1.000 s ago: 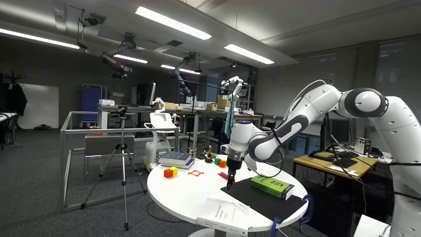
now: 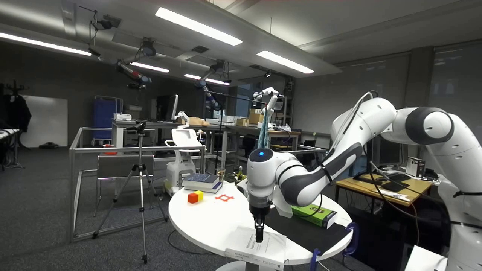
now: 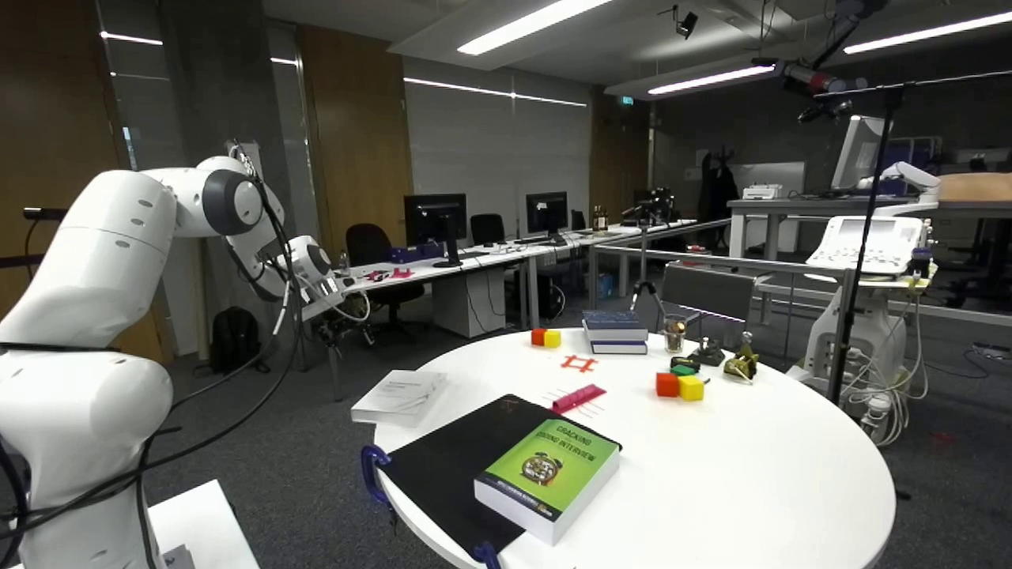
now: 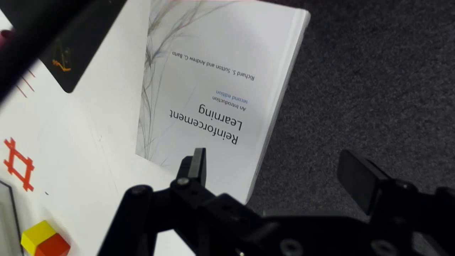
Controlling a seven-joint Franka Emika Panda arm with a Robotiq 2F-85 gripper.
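Observation:
A white book titled Reinforcement Learning point(image 4: 213, 85) lies at the table's edge, one side reaching past it over the dark floor. My gripper point(image 2: 259, 238) is pointed down above this book point(image 2: 253, 253) in exterior view 1. In the wrist view the gripper is open with nothing held. Its left finger point(image 4: 197, 164) appears over the book's near end and the right finger point(image 4: 358, 181) over the floor beyond the book's outer side. How high the fingertips are above the cover is hard to tell.
A green book point(image 3: 555, 469) rests on the black mat point(image 3: 451, 474), which blue clamps hold at the edge. Blue books point(image 3: 614, 327), red and yellow blocks point(image 3: 680, 385) and a red lattice piece point(image 3: 579, 363) stand farther off. The table's point(image 3: 759, 465) other side holds more blocks and small figurines.
The arm has moved from above the mat's corner towards the table's near edge, bringing my gripper over the white book. The books and blocks have stayed in place.

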